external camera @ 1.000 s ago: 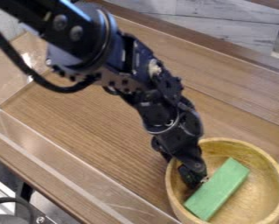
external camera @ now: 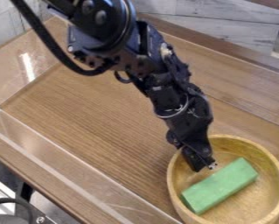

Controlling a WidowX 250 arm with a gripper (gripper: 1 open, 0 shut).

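The black robot arm reaches down from the upper left to a yellow bowl [external camera: 263, 206] at the lower right. Its gripper [external camera: 193, 154] is at the bowl's upper left rim, fingertips pointing down. It is too small and dark to tell what, if anything, is between the fingers. A green block [external camera: 218, 185] lies inside the bowl, just below and right of the fingertips.
The wooden table [external camera: 77, 122] is clear to the left of the bowl and behind it. A pale grey plank wall [external camera: 229, 22] stands at the back. A black cable shows at the lower left corner.
The arm and gripper have risen and shifted slightly back from the bowl's interior toward its upper rim. The green block remains lying in the bowl.
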